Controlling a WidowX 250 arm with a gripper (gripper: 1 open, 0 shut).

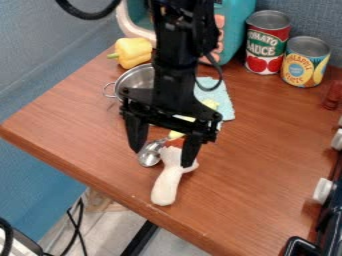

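My black gripper [163, 150] hangs over the middle of the wooden table [80, 130], its two fingers apart, one either side of and above a toy mushroom with a red cap and white stem that lies on the tabletop. A metal spoon [148, 155] with a yellowish handle lies just behind and left of the toy mushroom. Nothing shows held between the fingers.
A steel pot [130, 82] and light blue cloth [217, 100] lie behind the arm, with a yellow toy [131, 50], a tomato can [265, 45] and a second can [305, 62] at the back. The right-middle and left of the table are clear.
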